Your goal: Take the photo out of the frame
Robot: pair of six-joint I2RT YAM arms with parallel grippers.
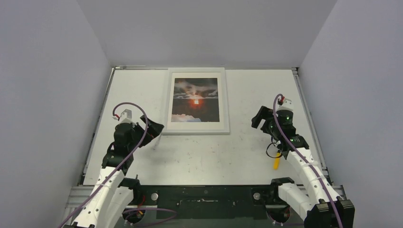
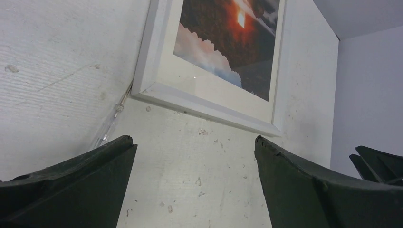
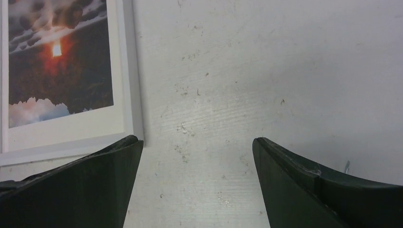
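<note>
A white picture frame [image 1: 227,109] lies face up at the back middle of the table, a cloudy sunset photo [image 1: 196,100] inside its pale mat. Left of the frame's near corner, my left gripper [image 1: 155,128] hovers open and empty; in its wrist view the frame's near edge [image 2: 209,108] lies beyond the spread fingers [image 2: 102,166]. My right gripper [image 1: 259,121] is open too, well to the right of the frame, with only bare table between its fingers. The frame's back is hidden.
A clear-handled screwdriver [image 2: 108,124] lies by the frame's near left corner, its tip close against it. A yellow-handled tool [image 1: 276,160] rests under the right arm. The front middle of the table [image 1: 204,161] is free, and grey walls surround it.
</note>
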